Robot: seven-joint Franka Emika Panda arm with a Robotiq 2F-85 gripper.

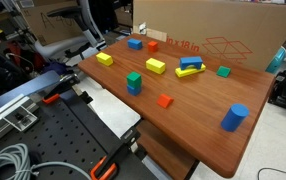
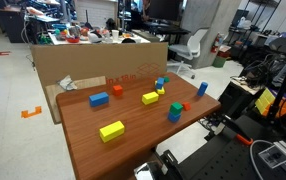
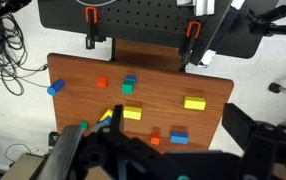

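My gripper hangs high over the wooden table, its two dark fingers spread wide at the bottom of the wrist view and nothing between them. In exterior view 1, a green block (image 1: 134, 77) is stacked on a blue one (image 1: 134, 88). Farther back, a blue block (image 1: 190, 62) rests on a yellow block (image 1: 190, 72). Single yellow blocks lie at the left (image 1: 105, 59) and middle (image 1: 156, 66). Loose red blocks (image 1: 165, 100) (image 1: 152, 46), a blue block (image 1: 135, 43) and a green block (image 1: 223, 71) are spread about. A blue cylinder (image 1: 234, 117) stands upright at the right.
A tall cardboard panel (image 1: 223, 35) borders the table's far side. The robot's dark base platform (image 1: 58, 135) lies on the near side, with coiled cables (image 1: 18, 160). Bare tabletop (image 1: 198, 110) shows between the red block and the cylinder.
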